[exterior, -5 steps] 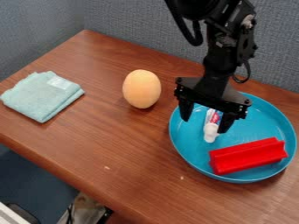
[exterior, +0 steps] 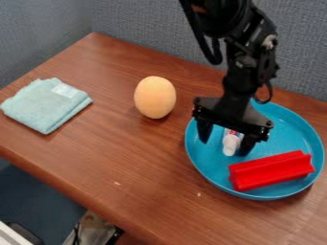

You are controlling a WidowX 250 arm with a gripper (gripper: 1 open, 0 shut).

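Observation:
A black robot gripper (exterior: pixel 225 136) reaches down over a blue plate (exterior: pixel 207 161), its fingers on either side of a small white tube (exterior: pixel 231 142) with red and blue markings lying on the plate. The upper part of the tube is hidden behind the gripper, and I cannot tell whether the fingers touch it. A red object (exterior: pixel 270 170), long and ridged, lies on the front right of the plate.
A tan ball (exterior: pixel 155 97) stands on the wooden table (exterior: pixel 102 153) left of the plate. A folded pale-blue cloth (exterior: pixel 46 104) lies at the far left. The table's middle and front left are clear.
The gripper has come down lower over the tube, covering more of it. The plate, red object, ball and cloth look unchanged.

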